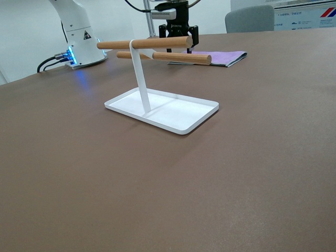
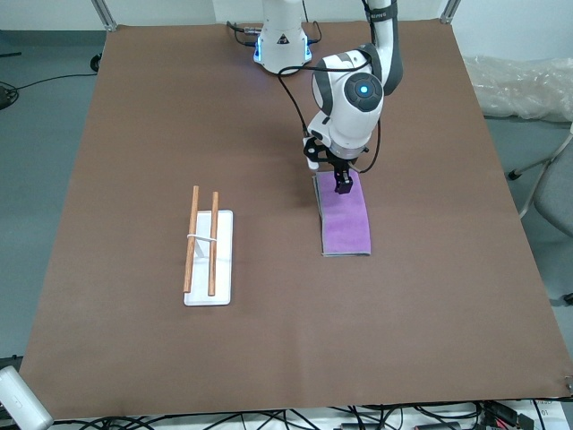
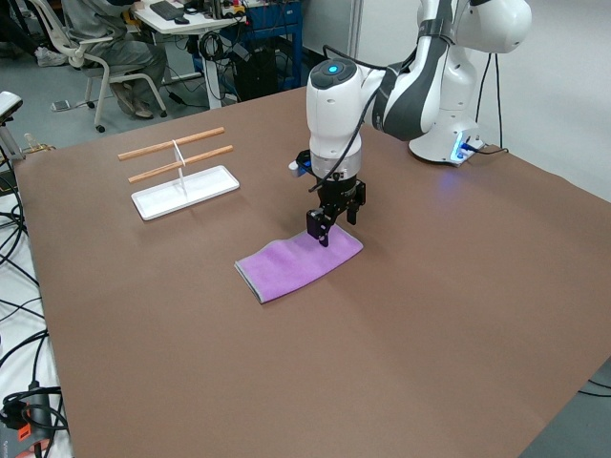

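A purple cloth (image 2: pixel 343 224) with a grey edge lies flat on the brown table, as also seen in the right view (image 3: pixel 291 267). My black gripper (image 3: pixel 334 229) points down at the cloth's far end, its fingertips low over or on it; whether it holds fabric, and how far its fingers stand apart, I cannot tell. A white rectangular tray (image 1: pixel 178 110) carries a stand with two wooden bars (image 1: pixel 149 43), left of the cloth in the left view.
The brown table (image 2: pixel 394 331) is mostly bare around both objects. The white robot base (image 2: pixel 282 45) with cables stands at the back edge. A grey chair (image 2: pixel 560 193) is beside the table.
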